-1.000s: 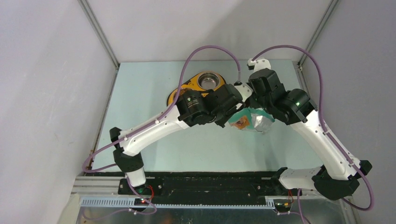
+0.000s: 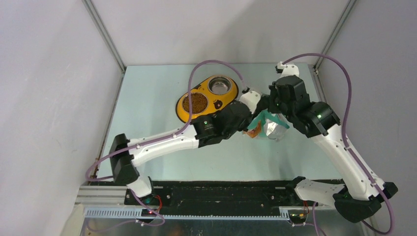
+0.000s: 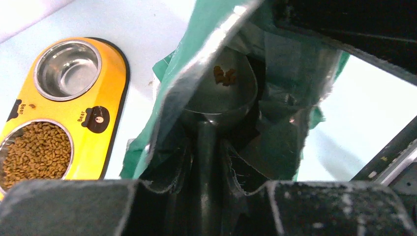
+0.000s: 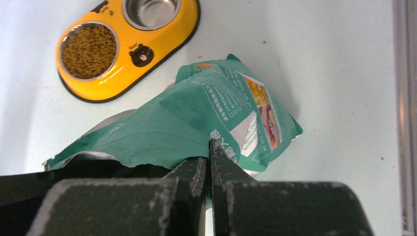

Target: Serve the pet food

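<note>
A green pet food bag (image 4: 196, 108) lies crumpled on the table, its mouth raised. On the bag's edge my right gripper is shut. Inside the mouth sits a dark scoop (image 3: 223, 101), with a few brown pieces in its bowl. Its handle is clamped in my left gripper, which is shut on it. The yellow double bowl stand (image 2: 215, 103) stands left of the bag. One steel bowl (image 3: 68, 70) is empty; the other holds kibble (image 3: 37, 153). The bag's inner depth is mostly hidden.
Both grippers are close together over the bag in the top view. The left and front of the table (image 2: 135, 105) are clear. A few loose crumbs lie near the bag. Walls border the table at the back and sides.
My right gripper has moved a little to the right. The left one shifted slightly left and lower in the top view. The bowl stand has stayed put.
</note>
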